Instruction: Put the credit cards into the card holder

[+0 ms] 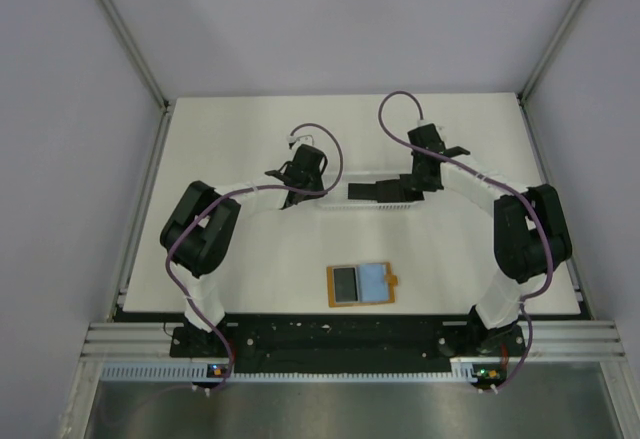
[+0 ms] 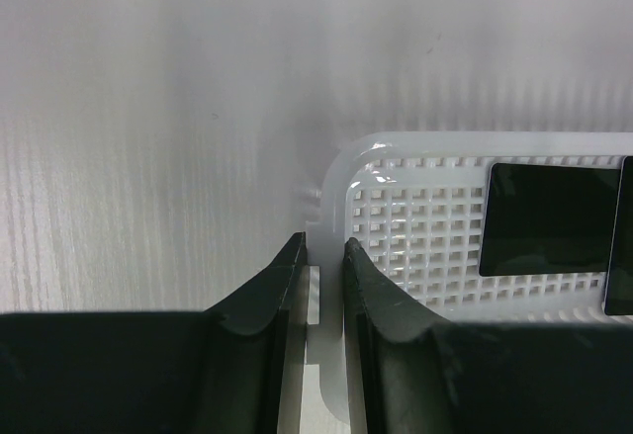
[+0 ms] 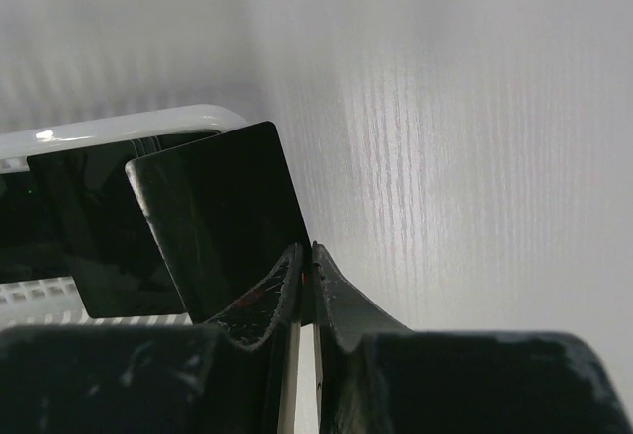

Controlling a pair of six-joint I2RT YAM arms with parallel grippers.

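A white perforated tray [image 2: 415, 144] holds flat black cards [image 1: 362, 191]. My left gripper is shut on the tray's left end wall. At the tray's right end my right gripper is shut on the edge of a black card [image 3: 216, 217], which lies tilted over another black card [image 3: 94, 226]. Near the table's front, in the top view, lies an open card holder [image 1: 375, 282] with a grey half and a light blue half on a tan back.
The white table [image 1: 250, 129] is clear behind the tray and between it and the card holder. Both arms stand at the table's front edge, left and right.
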